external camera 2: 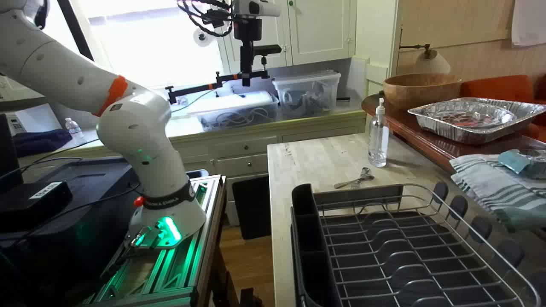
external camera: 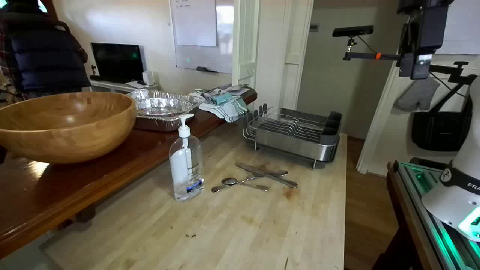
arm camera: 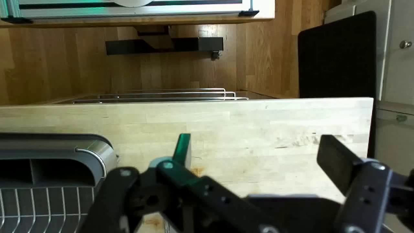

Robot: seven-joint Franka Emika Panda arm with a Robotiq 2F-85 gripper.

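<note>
In the wrist view my gripper stands open, its two fingers wide apart with only bare tabletop showing between them. Exterior view 1 has the gripper (external camera: 421, 67) high at the upper right, well clear of the table. Several pieces of metal cutlery lie crossed in a loose pile on the wooden table: a spoon (external camera: 230, 181) and a knife (external camera: 283, 180) can be made out. Behind the pile is a dish rack (external camera: 288, 139) with dark cutlery compartments (external camera: 331, 130) at one end; its wire grid is empty. A clear pump bottle (external camera: 186, 168) stands upright near the cutlery.
A wooden bowl (external camera: 67, 128), foil trays (external camera: 162, 108) and a striped towel (external camera: 227, 109) occupy the adjoining dark counter (external camera: 148, 146). The table's front part (external camera: 234, 234) is largely clear. A floor gap separates the table from my base stand (external camera 2: 204, 230).
</note>
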